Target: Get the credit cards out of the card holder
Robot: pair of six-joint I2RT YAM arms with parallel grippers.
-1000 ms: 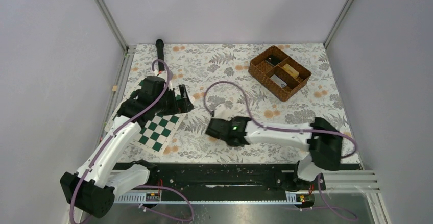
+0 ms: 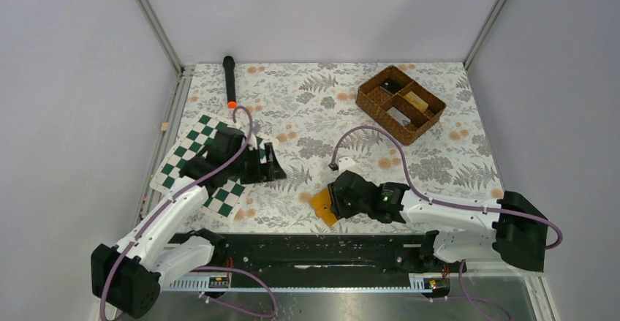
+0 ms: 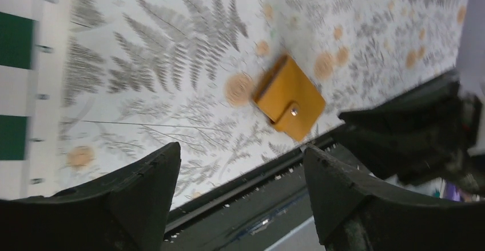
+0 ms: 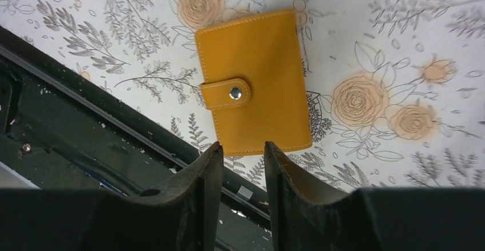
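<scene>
An orange-brown card holder (image 2: pixel 322 206) lies flat near the front edge of the table, partly covered by my right arm in the top view. Its strap and silver snap (image 4: pixel 235 93) appear fastened in the right wrist view, and no cards show. My right gripper stands just short of the holder's lower edge, its fingertips a small gap apart with nothing between them. The left gripper is open and empty, its fingers wide apart, left of the holder (image 3: pixel 291 99). In the top view the left gripper (image 2: pixel 276 161) hovers over the checkerboard's right side.
A green-and-white checkerboard (image 2: pixel 175 164) lies at left, with a black microphone (image 2: pixel 229 83) behind it. A compartmented wicker basket (image 2: pixel 376 112) holding small items sits at back right. The table's middle is clear.
My right gripper has moved to the right, uncovering part of the card holder. The left gripper has shifted forward toward the table's front and slightly right.
</scene>
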